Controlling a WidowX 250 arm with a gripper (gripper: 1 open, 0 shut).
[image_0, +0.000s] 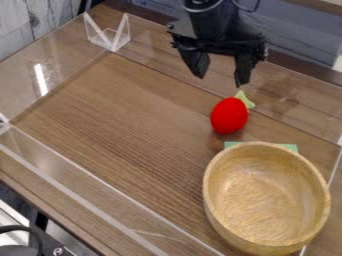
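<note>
A dark gripper (217, 62) hangs at the top centre of the camera view with its two fingers spread apart, open. Below it and a little to the right, a red oval object (229, 116) rests on the wooden table, apart from the gripper. A small pale green piece (245, 100) lies just behind the red object.
A large tan bowl (265, 195) fills the lower right, with a green flat item (282, 147) partly behind it. A clear plastic V-shaped item (107, 30) is at the upper left. The table's left and middle are clear. Black cabling sits at the lower left corner.
</note>
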